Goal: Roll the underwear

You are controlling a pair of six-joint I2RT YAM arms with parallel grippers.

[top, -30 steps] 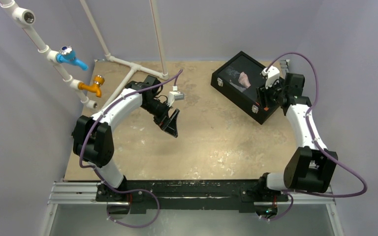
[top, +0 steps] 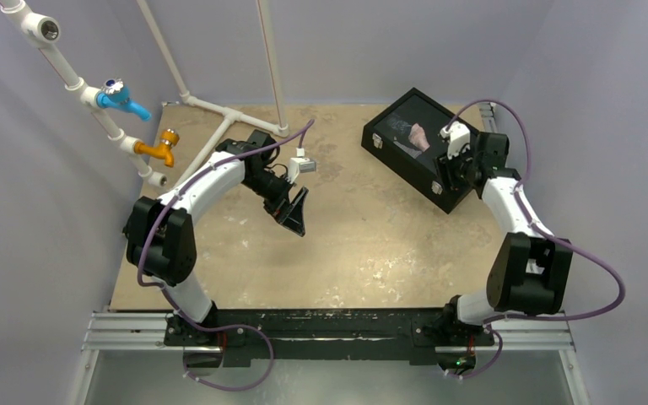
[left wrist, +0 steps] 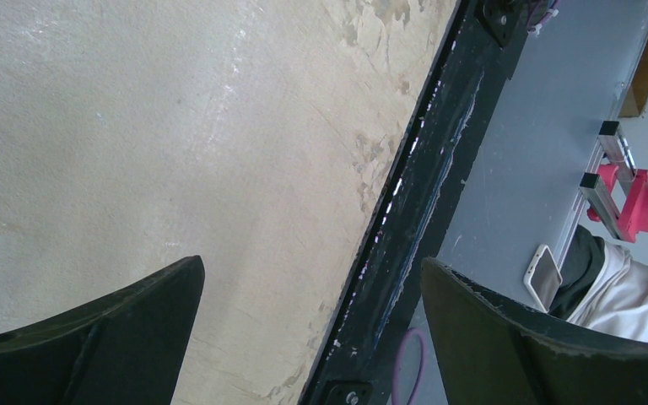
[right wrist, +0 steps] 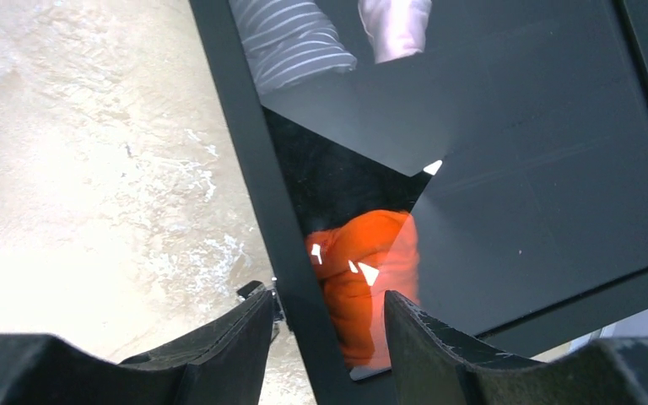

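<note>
An orange rolled cloth (right wrist: 371, 253) lies in a corner of the black case (right wrist: 236, 126), behind a clear, reflecting pane. Farther along in the right wrist view are a striped pale roll (right wrist: 295, 42) and a pinkish roll (right wrist: 394, 29); the pink one (top: 418, 137) shows from above too. My right gripper (top: 445, 173) is over the case's near right end. Its fingers (right wrist: 228, 354) stand apart on either side of the case's edge, and they clasp nothing. Over bare table, my left gripper hangs open and empty.
The case has metal latches (top: 377, 141) on its near side. White pipes (top: 228, 114) with a blue tap (top: 122, 103) and an orange tap (top: 159, 150) stand at the left. Table space (top: 346, 245) in the middle and front is clear.
My right arm has shifted slightly leftward over the case, and the orange patch seen beside its gripper from above is now covered. Left arm and case have stayed put.
</note>
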